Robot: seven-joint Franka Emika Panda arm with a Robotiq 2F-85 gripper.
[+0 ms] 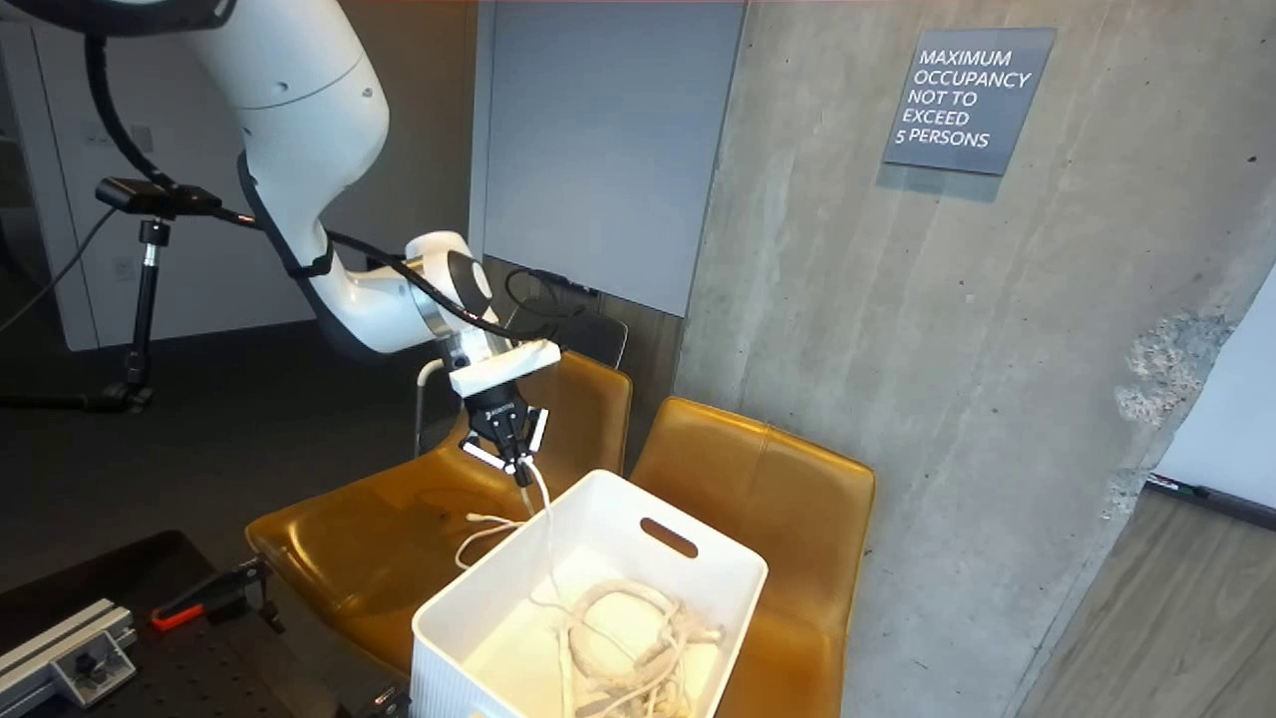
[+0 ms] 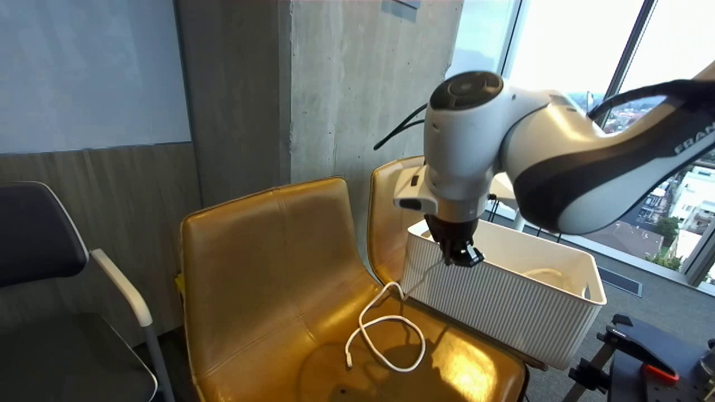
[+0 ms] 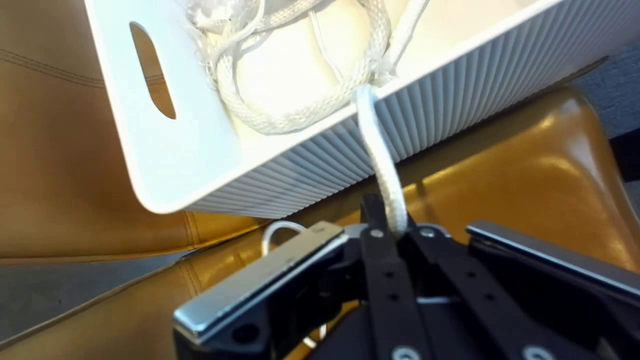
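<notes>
A white cord runs from inside the white box up over its rim to my gripper (image 1: 523, 472), which is shut on it. In the wrist view the cord (image 3: 382, 162) enters between the fingertips from the box side. Its other end (image 2: 400, 321) trails down onto the tan chair seat, loosely looped, with the tip lying on the leather. My gripper (image 2: 462, 258) hangs above the seat, beside the box's ribbed wall. The white box (image 1: 478, 598) holds a coil of thicker white rope (image 1: 592, 622) with more strands.
The box stands against a second tan chair (image 1: 766, 491). A dark table with a red-handled clamp (image 1: 197, 604) and a metal rail (image 1: 60, 652) is at the lower left in exterior view 1. A dark office chair (image 2: 40, 268) stands at the left in exterior view 2.
</notes>
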